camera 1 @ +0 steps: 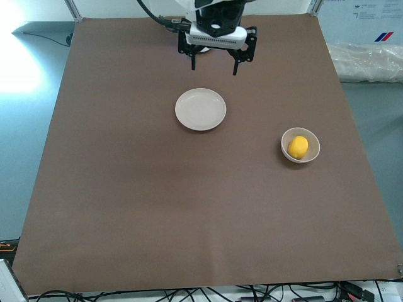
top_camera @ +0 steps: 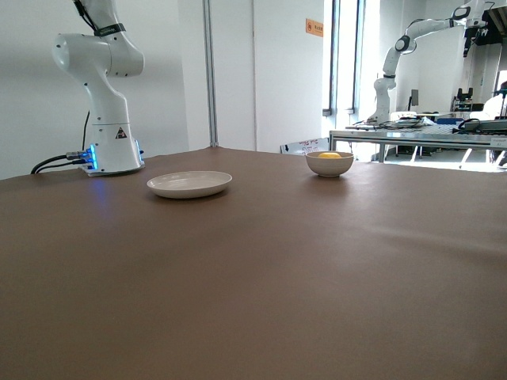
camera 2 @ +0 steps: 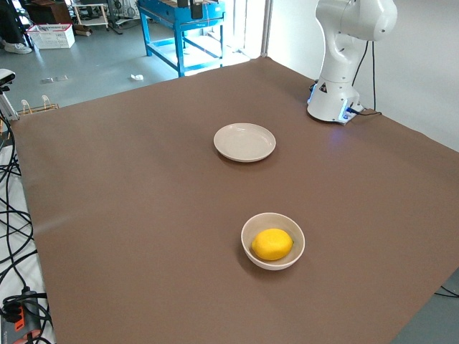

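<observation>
A yellow lemon [camera 1: 298,146] sits in a small cream bowl [camera 2: 273,259] on the brown table, right of a flat empty white plate [camera 1: 200,109] in the left camera view. In the top view the plate [top_camera: 189,184] is left of the bowl [top_camera: 329,164]. My gripper [camera 1: 214,67] is high at the back of the table, above and behind the plate, its two black fingers apart with nothing seen between them.
The brown tabletop [camera 1: 201,214] is otherwise clear. The white arm base [camera 2: 334,102] stands at the back edge with cables beside it. Loose cables run outside the table's edge.
</observation>
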